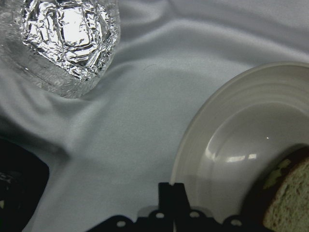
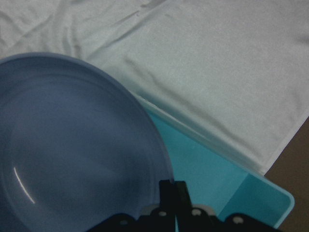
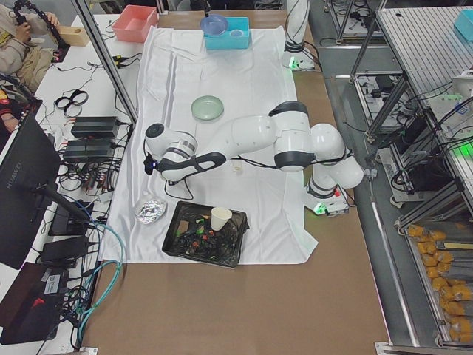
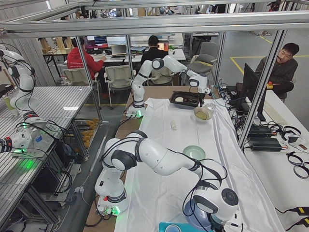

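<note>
My left gripper is over the rim of a cream bowl holding a slice of bread; its fingers look close together, whether on the rim I cannot tell. A crumpled foil dish lies nearby. My right gripper is at the rim of a blue bowl, its fingers close together there; the bowl is over a turquoise bin. A green plate lies mid-cloth.
A black tray with a white cup stands at the near end. A red bin is on the side table. The cloth between bowls and plate is fairly clear.
</note>
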